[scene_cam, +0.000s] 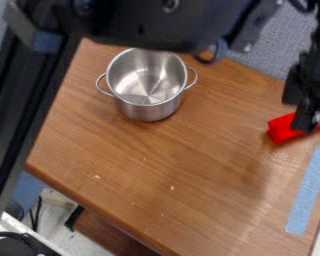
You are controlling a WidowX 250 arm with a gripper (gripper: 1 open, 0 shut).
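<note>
A red object [286, 130] lies on the wooden table [176, 180] at the right. My black gripper [298, 105] is over it at the right edge of the view, blurred, partly covering the red object from this angle; it is open. Whether it touches the red object I cannot tell.
A steel pot [147, 85] with two handles stands at the upper middle left. A blue strip [306, 193] lies at the lower right. The middle and lower table are clear. The table ends at the lower left, with cables beyond.
</note>
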